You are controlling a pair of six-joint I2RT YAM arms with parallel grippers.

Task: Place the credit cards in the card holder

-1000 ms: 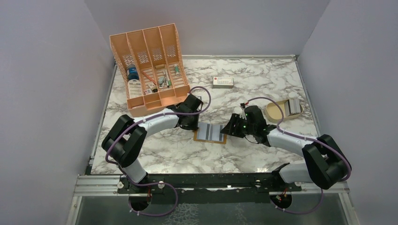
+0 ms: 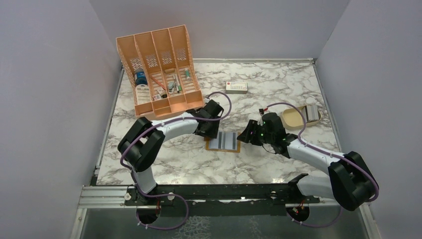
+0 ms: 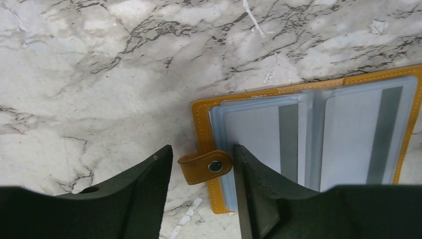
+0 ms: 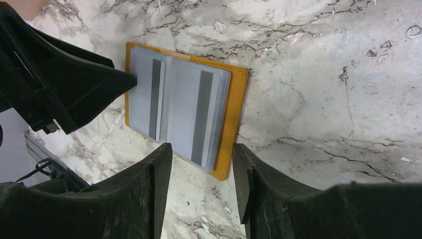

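The card holder [image 2: 223, 141] lies spread flat near the table's middle, clear sleeves up, with a tan border. In the left wrist view its tan snap strap [image 3: 199, 169] sticks out from the left edge. My left gripper is open, its fingers either side of that strap and apart from each other. The right gripper hovers over the holder's right edge, fingers parted with nothing held between them. Grey cards [image 2: 312, 113] rest in a beige tray [image 2: 292, 119] at the right; whether these are the credit cards I cannot tell.
An orange compartment organizer [image 2: 176, 102] with small items stands at the back left. A small white box [image 2: 236, 87] sits at the back centre. Bare marble tabletop [image 2: 268, 85] lies between the box and the tray.
My left arm has moved to the right, further over the holder's left side. The right gripper has shifted slightly to the right. The holder has stayed put.
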